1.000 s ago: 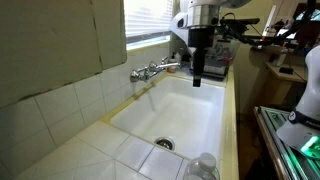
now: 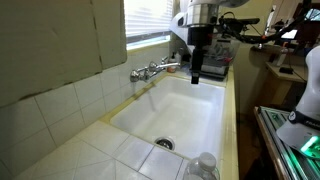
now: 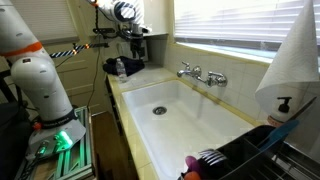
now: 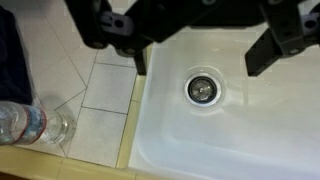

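My gripper (image 2: 196,82) hangs over the white sink (image 2: 190,105), its fingers pointing down. In the wrist view the gripper is open, with its dark fingers (image 4: 265,52) far apart and nothing between them. The sink's round metal drain (image 4: 203,89) shows below the gap. A clear plastic bottle (image 4: 35,124) with a label is on the tiled counter (image 4: 98,140) beside the sink, off to the left in that view. The same bottle (image 3: 121,69) appears at the far end of the sink in the second exterior view.
A wall faucet (image 3: 204,77) reaches over the sink's edge. A dark dish rack (image 3: 258,150) with utensils and a white paper towel roll (image 3: 293,62) are at the near end. Dark fabric (image 4: 10,62) lies near the bottle. The basin looks empty.
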